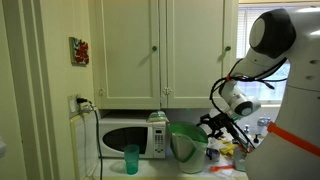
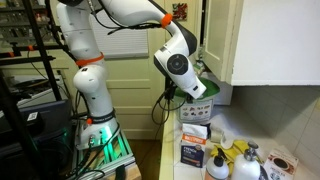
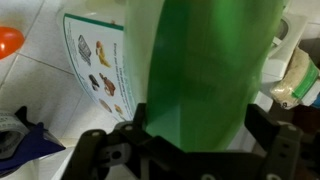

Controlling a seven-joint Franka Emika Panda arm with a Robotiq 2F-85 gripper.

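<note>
A pale bin [image 1: 188, 162] with a green lid or liner [image 1: 186, 131] stands on the counter, right of the microwave. In the wrist view, the bin's printed label [image 3: 98, 62] shows small food pictures. My gripper is open, its fingers spread wide at the lower edge of that view. The green sheet [image 3: 205, 85] fills the space ahead of and between them; whether they touch it I cannot tell. From the second exterior view, the arm's wrist hides part of the bin [image 2: 197, 111].
A teal cup [image 1: 131, 158] stands before the microwave [image 1: 126, 137]. Bags [image 2: 191, 146], a white kettle-like vessel [image 2: 247, 167] and several small items crowd the counter near the bin. Cabinets [image 1: 125, 50] hang above. In the wrist view, a packet [image 3: 296, 78] lies at right.
</note>
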